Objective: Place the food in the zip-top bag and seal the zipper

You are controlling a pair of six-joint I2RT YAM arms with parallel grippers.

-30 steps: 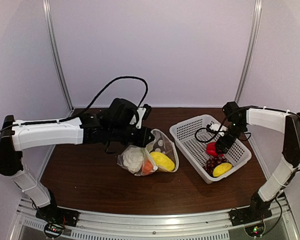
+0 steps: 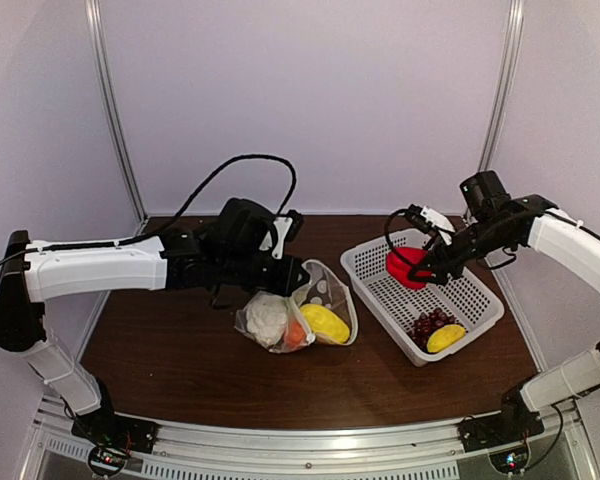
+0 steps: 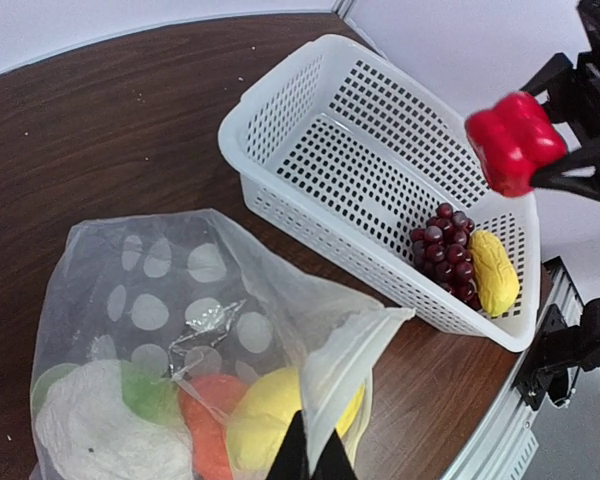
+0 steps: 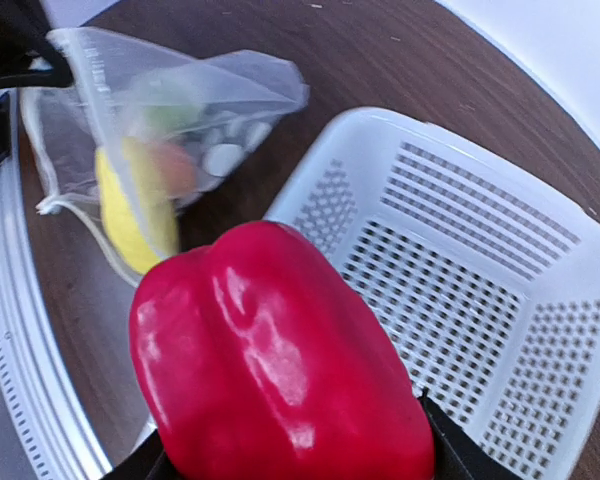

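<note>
My right gripper is shut on a red pepper [image 3: 515, 143] and holds it up over the white basket [image 2: 355, 275]. The pepper fills the lower middle of the right wrist view. My left gripper is shut on the rim of the clear zip bag [image 3: 195, 255], pinching the film up. The bag's mouth gapes towards the basket. Inside it lie a yellow item [image 2: 325, 323], an orange-red item [image 3: 210, 420] and a whitish one [image 2: 267, 318]. Dark red grapes [image 3: 445, 252] and another yellow item [image 3: 494, 272] rest in the basket's near end.
The basket stands close to the right of the bag, its far part empty. Bare dark table [image 2: 170, 360] lies to the left and in front. White walls enclose the table behind and at both sides.
The right gripper has risen out of the basket with the red pepper, moving slightly left and away from the grapes. The left arm and the bag look unmoved.
</note>
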